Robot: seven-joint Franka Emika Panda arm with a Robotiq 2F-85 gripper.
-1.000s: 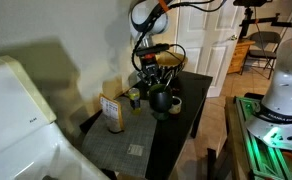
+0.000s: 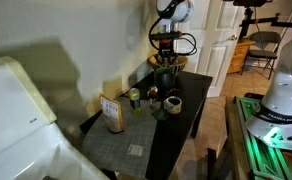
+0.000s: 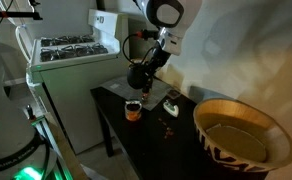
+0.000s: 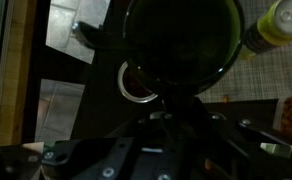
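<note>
My gripper (image 2: 166, 42) is shut on a dark green pot (image 4: 181, 45) by its near rim. In the wrist view the pot is seen from above, its wide mouth towards me and its handle at the left. In exterior view 2 the pot (image 3: 139, 77) hangs from the gripper (image 3: 148, 62) above the black table (image 3: 151, 140), clear of it. The fingertips are hard to make out against the dark pot.
A small bowl with dark red contents (image 4: 136, 83) stands below the pot. A yellow-green (image 4: 287, 17) can stands beside it. A large wooden basket (image 3: 208, 118) takes up one end of the table. A box (image 2: 111, 112) stands on the grey mat (image 2: 121, 147).
My gripper has risen and moved back and to the right in exterior view 1, carrying the pot up with it. The things on the table look unmoved.
</note>
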